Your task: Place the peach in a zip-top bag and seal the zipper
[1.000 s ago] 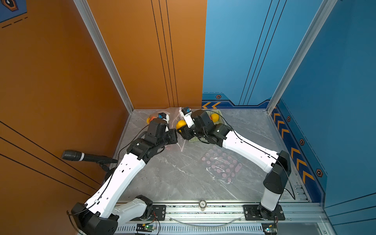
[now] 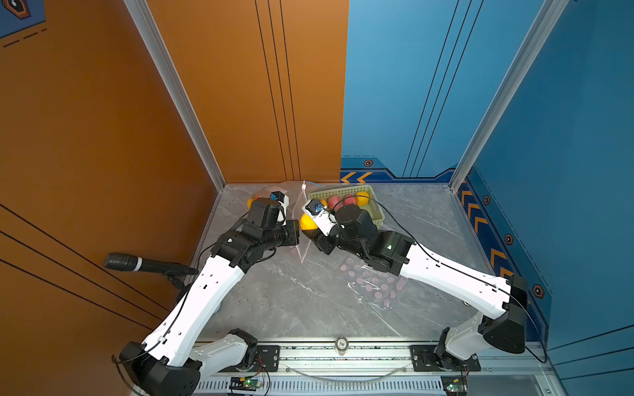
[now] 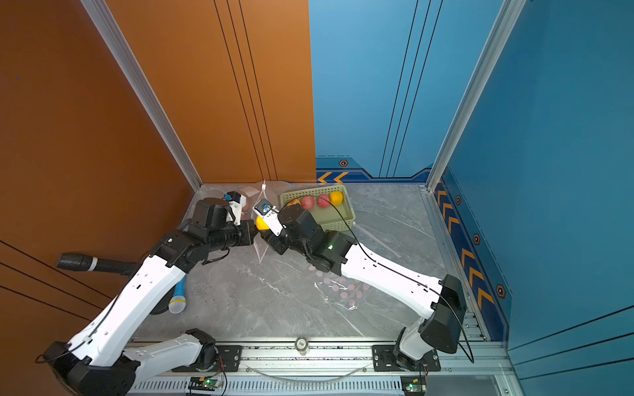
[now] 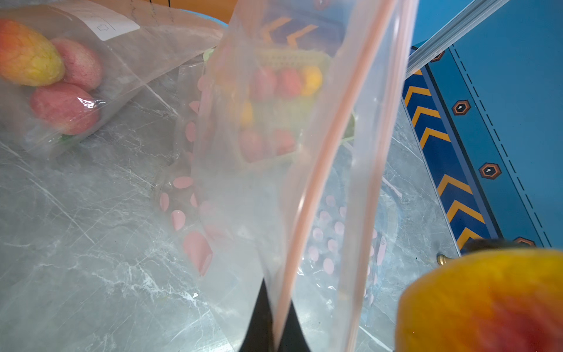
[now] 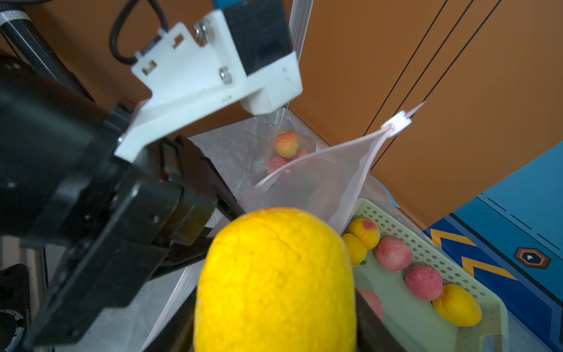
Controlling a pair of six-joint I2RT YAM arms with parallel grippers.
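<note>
My left gripper is shut on the pink-edged rim of an upright clear zip top bag (image 4: 246, 193), only thin film showing between its fingers. The white zipper slider (image 5: 397, 123) sits at the bag's far top corner. A yellow peach with a red blush (image 5: 275, 281) is in my right gripper, shut around it; the peach hides much of the space between the fingers. In the left wrist view that peach (image 4: 486, 305) appears at the lower right, outside the bag and to the right of its rim. In the top left view the peach (image 2: 307, 222) is close between the two grippers.
A green basket (image 2: 376, 214) with several fruits stands behind the right gripper. A filled clear bag (image 4: 129, 55) with peaches lies at the back left. A pink-dotted clear bag (image 2: 376, 283) lies flat on the table. Free tabletop (image 2: 284, 303) extends in front.
My right gripper moved slightly forward with the peach; its elbow swung right and forward. The bag's top corner swayed. My left arm stays nearly still.
</note>
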